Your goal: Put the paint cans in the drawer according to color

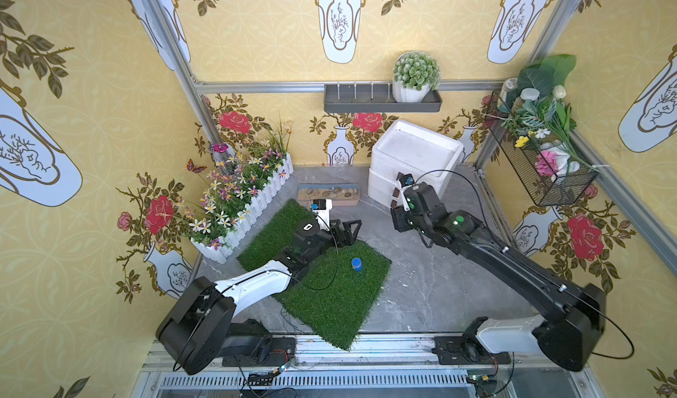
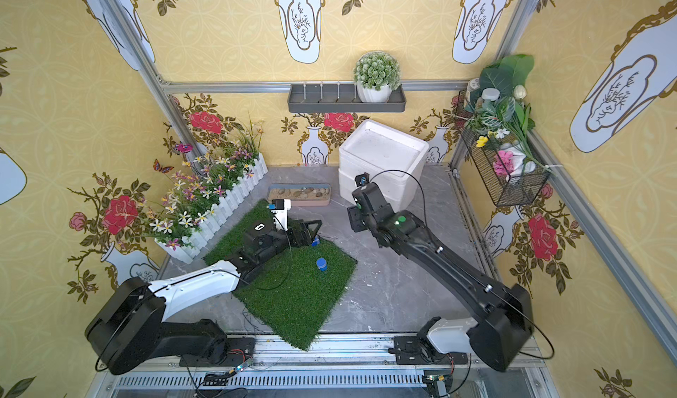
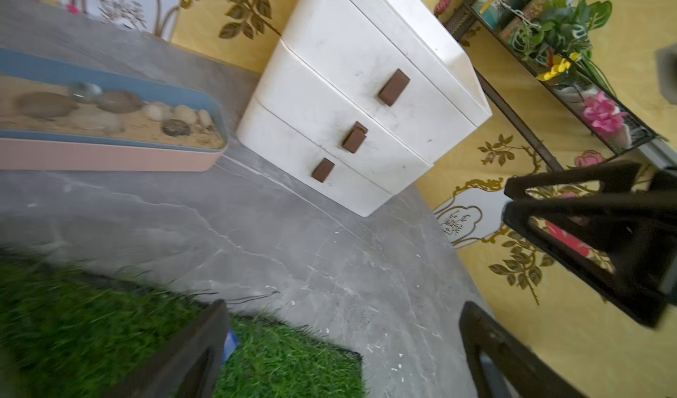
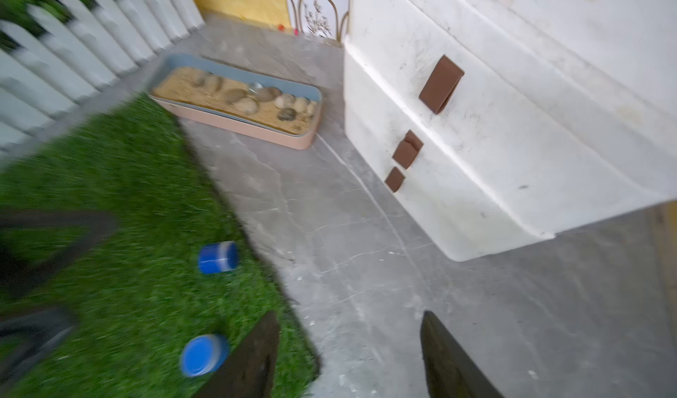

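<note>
Two blue paint cans lie on the green mat (image 1: 331,299): one on its side (image 4: 217,257), one nearer (image 4: 203,355). My left gripper is open above the mat by the far can, which is mostly hidden in the left wrist view. The white three-drawer unit (image 3: 366,109), with brown tabs as handles, stands at the back right; all three drawers look closed. My right gripper is in front of the unit, fingers apart, with nothing seen between them.
A sand tray with stones (image 4: 232,102) sits left of the unit. A fenced flower planter (image 1: 243,214) lines the left side, and a wire basket (image 1: 543,172) hangs on the right wall. Bare floor (image 1: 416,285) lies right of the mat.
</note>
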